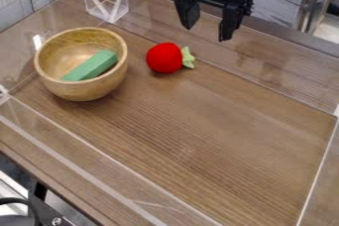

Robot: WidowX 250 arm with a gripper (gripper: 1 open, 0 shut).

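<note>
My black gripper (209, 12) hangs over the back middle of the wooden table, its two fingers apart with nothing visible between them. A red tomato-like object (165, 57) with a small green leafy top lies below it, apart from the fingers. To the left, a tan bowl (82, 87) holds a green oblong object (91, 64).
The wooden table (212, 151) is clear across the front and right. A clear, V-shaped stand sits at the back left near the table's edge, and dark cables show at the bottom left corner.
</note>
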